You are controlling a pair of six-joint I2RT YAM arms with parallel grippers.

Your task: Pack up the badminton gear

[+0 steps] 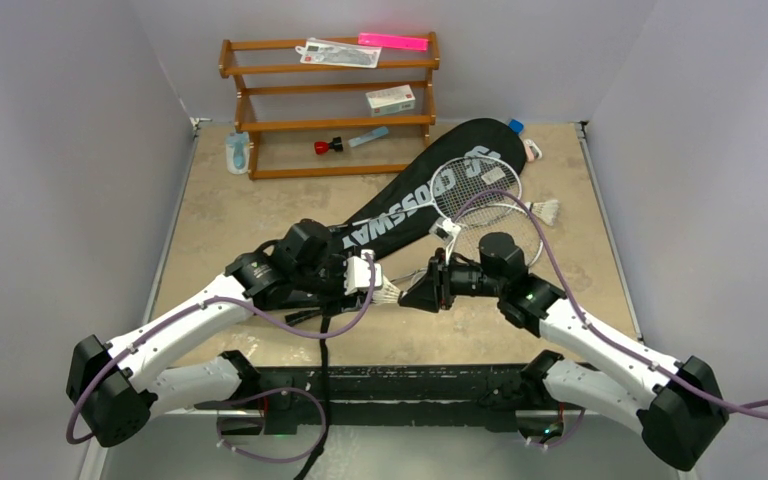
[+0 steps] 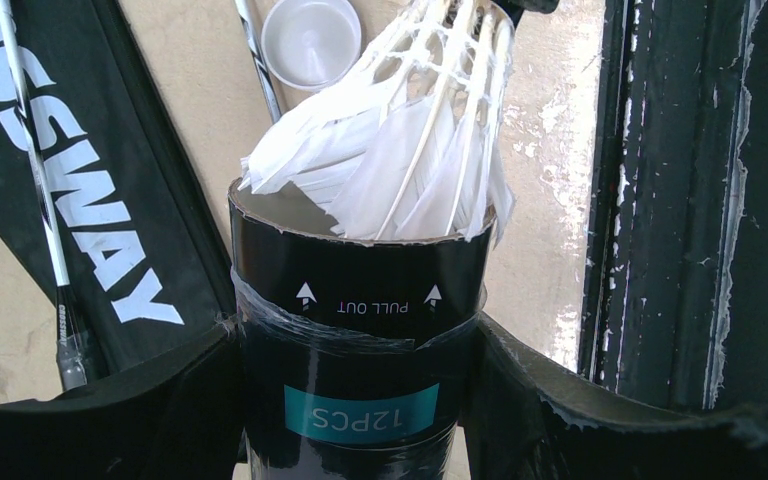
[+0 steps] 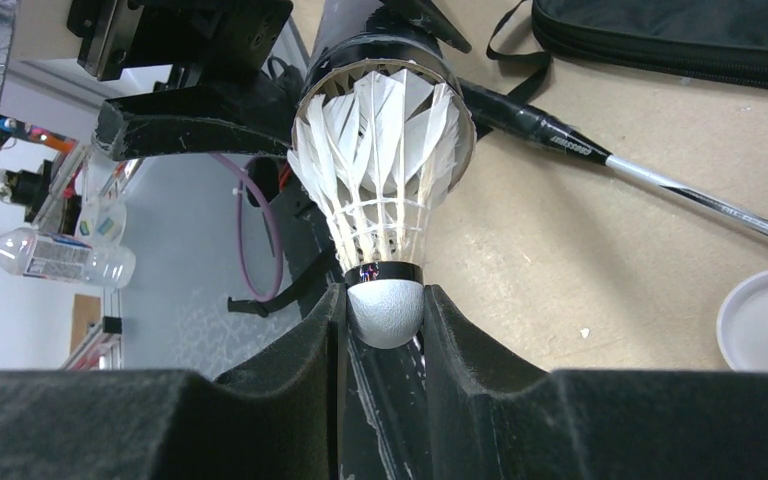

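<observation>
A black shuttlecock tube (image 2: 360, 335) is held between the fingers of my left gripper, its open mouth facing away from the gripper. One white feather shuttlecock (image 3: 380, 180) has its feather skirt at the tube's mouth, partly inside; some feather tips overlap the rim. Its white cork is pinched by my right gripper. Two rackets (image 1: 476, 186) lie to the right of centre, one over the black racket bag (image 1: 480, 140). Another shuttlecock (image 1: 545, 211) rests by the racket heads. A round white lid (image 2: 311, 42) lies on the table.
Behind stands a wooden rack (image 1: 332, 125) holding a few packages and a red-tipped item. A small blue item (image 1: 516, 126) is near the bag's far end. Bare table (image 1: 600, 310) shows at the right front.
</observation>
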